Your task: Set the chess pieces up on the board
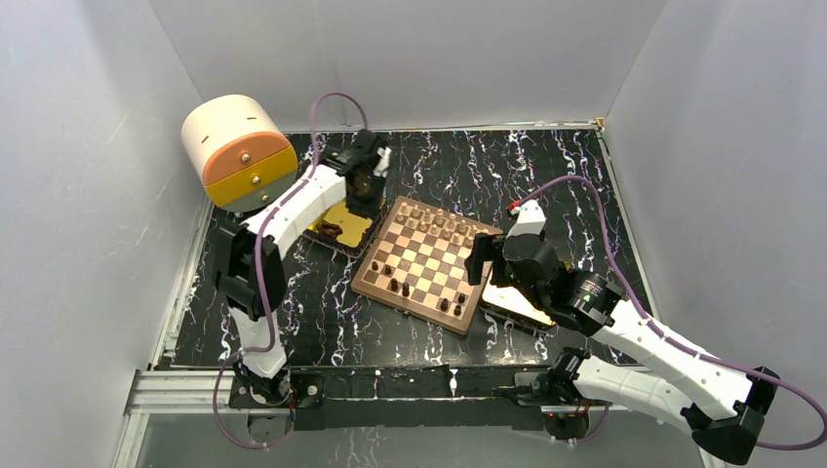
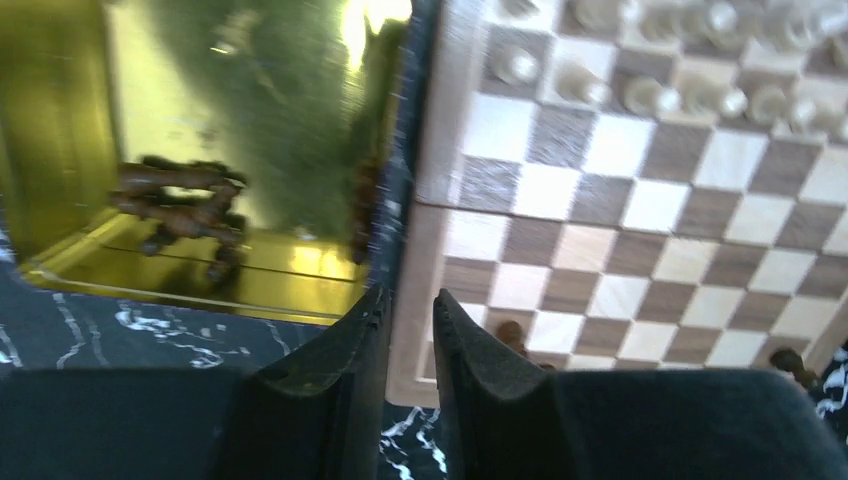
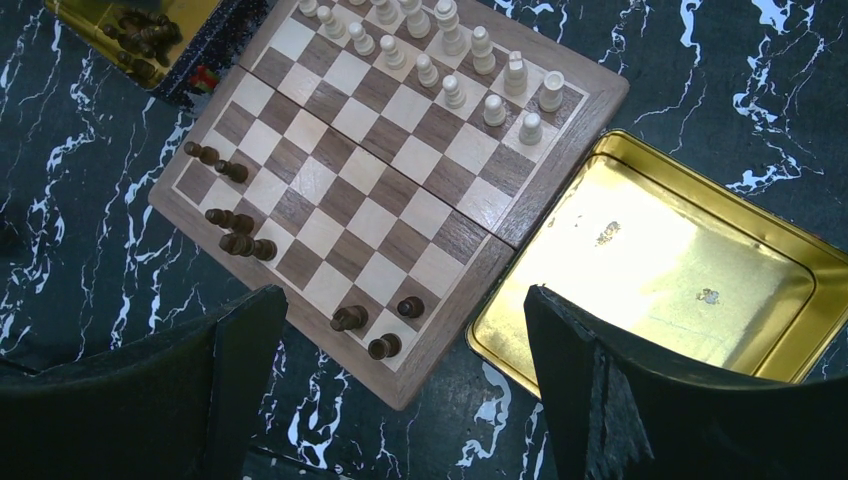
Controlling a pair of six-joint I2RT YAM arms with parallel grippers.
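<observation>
The wooden chessboard point(image 1: 419, 255) lies mid-table with white pieces point(image 3: 455, 92) standing in two rows along its far side. Along the near side stand several dark pieces, a pair point(image 3: 232, 171) at the left corner, two more point(image 3: 249, 246) beside them and three point(image 3: 384, 346) at the right corner. More dark pieces point(image 2: 190, 205) lie jumbled in the left gold tray point(image 2: 75, 255). Over the edge between that tray and the board, my left gripper is partly open, its gap empty. My right gripper is wide open beside the board's right end, holding nothing.
To the board's right is a second gold tray point(image 3: 640, 270), with no pieces visible in it. A rounded drawer cabinet point(image 1: 239, 151) stands at the back left. Dark marbled table point(image 1: 312, 327) is bare in front of the board.
</observation>
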